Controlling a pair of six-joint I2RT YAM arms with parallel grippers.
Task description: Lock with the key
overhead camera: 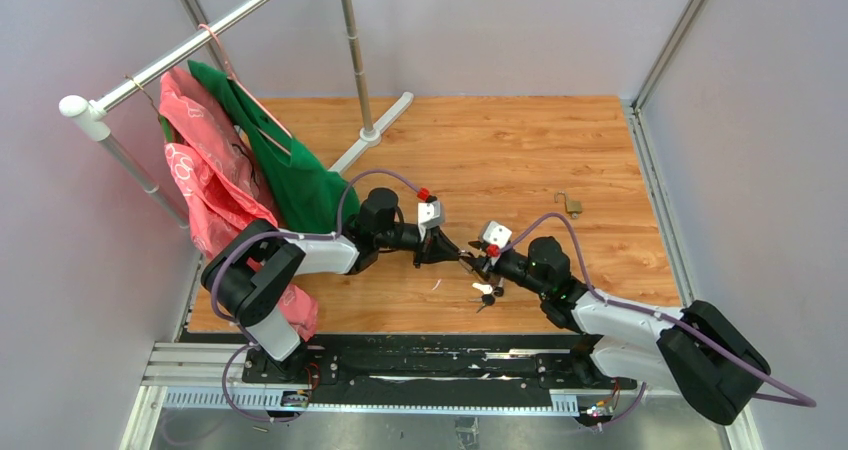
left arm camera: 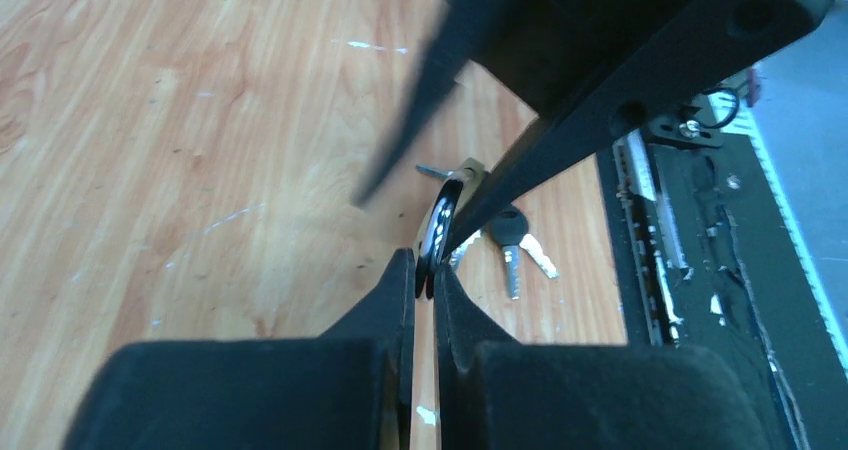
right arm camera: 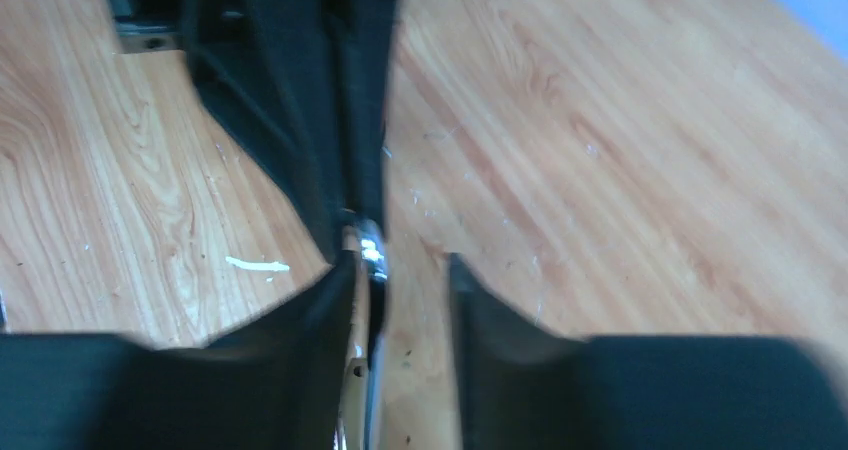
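Observation:
My left gripper is shut on the shiny curved shackle (left arm camera: 438, 220) of a padlock. The brass body (left arm camera: 472, 170) is partly visible behind a dark finger in the left wrist view. In the right wrist view, the shackle (right arm camera: 372, 252) shows at the left fingertips, with a brass part (right arm camera: 356, 380) below it. My right gripper stands part open close by, its fingers apart and blurred, the padlock beside its left finger. Black-headed and silver keys (left arm camera: 509, 228) appear beyond the padlock; whether they hang or lie on the table I cannot tell.
Another brass padlock (overhead camera: 573, 207) with its shackle raised lies on the wooden table at the right. A rack holds a green cloth (overhead camera: 300, 185) and a red cloth (overhead camera: 205, 170) at the left. The table's back middle is clear.

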